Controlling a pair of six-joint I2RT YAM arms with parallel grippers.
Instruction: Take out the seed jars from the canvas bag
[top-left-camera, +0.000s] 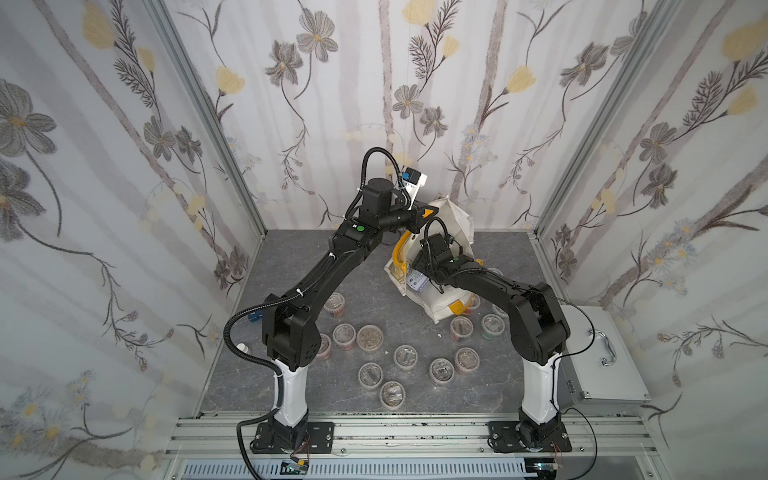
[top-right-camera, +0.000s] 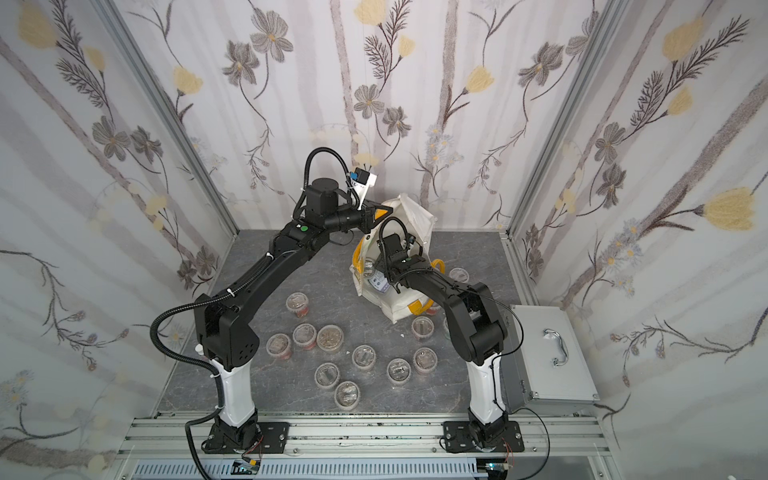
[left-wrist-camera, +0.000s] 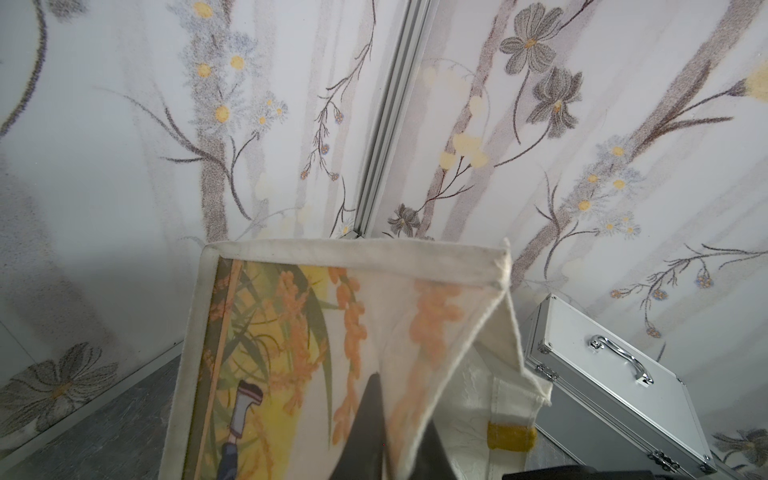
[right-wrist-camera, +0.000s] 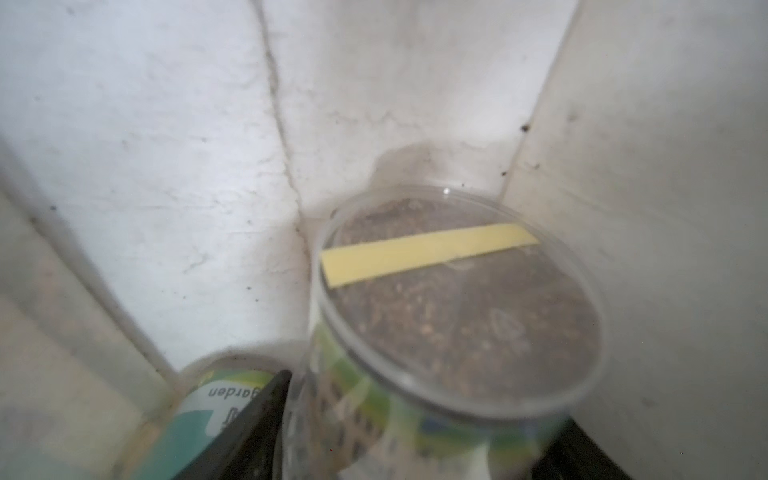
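The white canvas bag (top-left-camera: 440, 304) with yellow handles stands at the back centre. My left gripper is shut on its printed upper edge, folding the fabric. My right gripper is down inside the bag, its fingers either side of a clear seed jar (right-wrist-camera: 456, 320) with a yellow strip on the lid; whether they touch it is unclear. A second jar (right-wrist-camera: 204, 412) with a "garden" label lies at the lower left of the right wrist view.
Several seed jars (top-left-camera: 369, 337) stand on the grey table (top-left-camera: 280, 256) in front of and beside the bag. A silver case (top-right-camera: 544, 360) sits at the right edge.
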